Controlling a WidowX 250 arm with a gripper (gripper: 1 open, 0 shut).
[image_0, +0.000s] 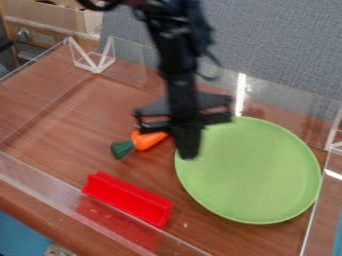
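The black arm reaches down from the top, blurred, with its gripper (189, 142) shut and low at the left rim of the green plate (254, 175), nothing visible in it. An orange toy carrot (144, 140) with a green top lies on the wooden surface just left of the gripper, partly hidden behind it. A red plastic piece (128, 198) lies in the lower left.
Clear low walls enclose the wooden surface (74, 120), with white corner brackets (94, 57). The left part of the surface is otherwise bare. A grey wall stands behind.
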